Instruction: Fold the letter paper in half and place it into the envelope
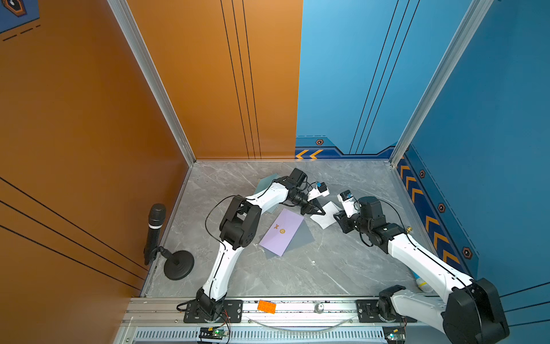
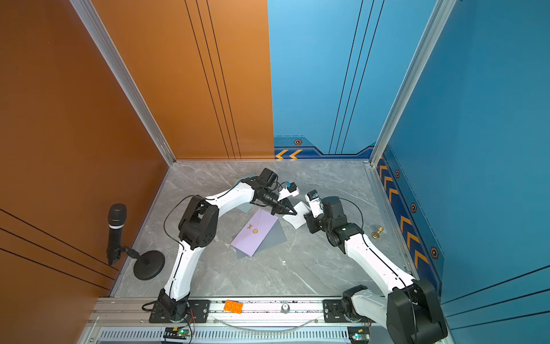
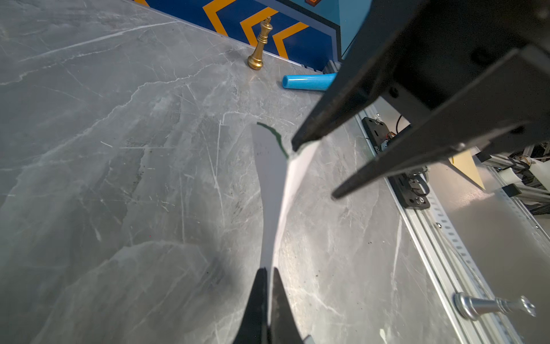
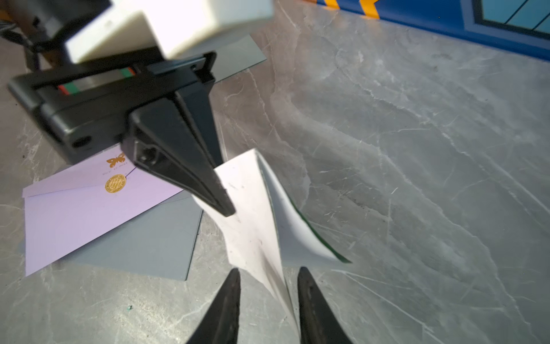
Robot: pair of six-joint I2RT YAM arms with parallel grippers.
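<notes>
A white letter paper (image 1: 324, 215) with a green edge is held up between the grippers, bent over so two layers show in the right wrist view (image 4: 252, 218). My left gripper is shut on its edge. My right gripper stands part open around the paper's lower part, a finger either side; in the left wrist view its dark fingers reach down from the upper right. The lilac envelope (image 1: 280, 235), with gold seal and butterfly, lies flat on a grey sheet (image 1: 303, 240) below and left of the grippers.
A gold chess king (image 2: 377, 232) and a blue cylinder (image 3: 306, 82) are at the right side. A microphone on a stand (image 1: 178, 265) is at the left. A teal sheet (image 1: 266, 182) lies under the left arm. The front middle is mostly clear.
</notes>
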